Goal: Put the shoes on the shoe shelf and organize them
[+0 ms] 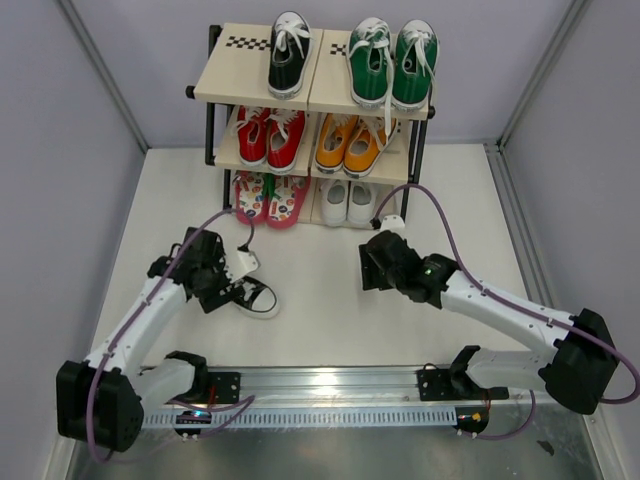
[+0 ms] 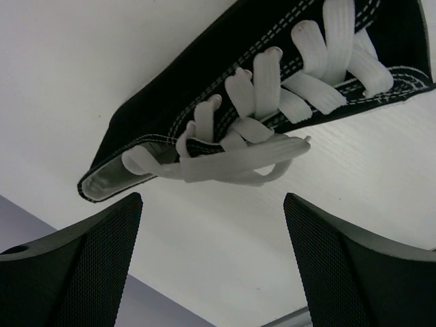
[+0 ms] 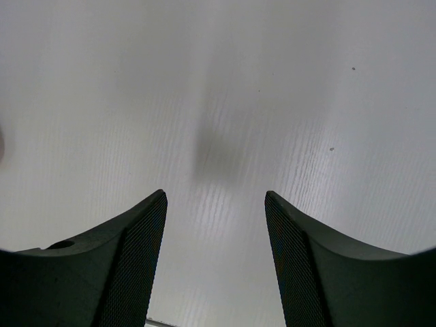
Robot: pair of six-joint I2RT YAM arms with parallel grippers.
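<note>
A black low-top shoe with white laces (image 1: 258,301) lies on the white floor at front left, partly hidden under my left gripper (image 1: 222,292), which points down at it. In the left wrist view the laced black shoe (image 2: 184,82) lies just beyond the open left gripper, nothing between its fingers. My right gripper (image 1: 375,268) is open over bare floor, seen empty in the right wrist view (image 3: 215,197). The shelf (image 1: 240,70) holds a single black shoe (image 1: 288,60) and green shoes (image 1: 414,65) on top, red (image 1: 283,140) and orange (image 1: 363,145) in the middle, patterned (image 1: 287,200) and white (image 1: 361,203) below.
The top shelf's left part has bare room beside the black shoe. The floor (image 1: 320,300) between the arms is clear. Walls bound the space left, right and back, and a metal rail (image 1: 320,380) runs along the front.
</note>
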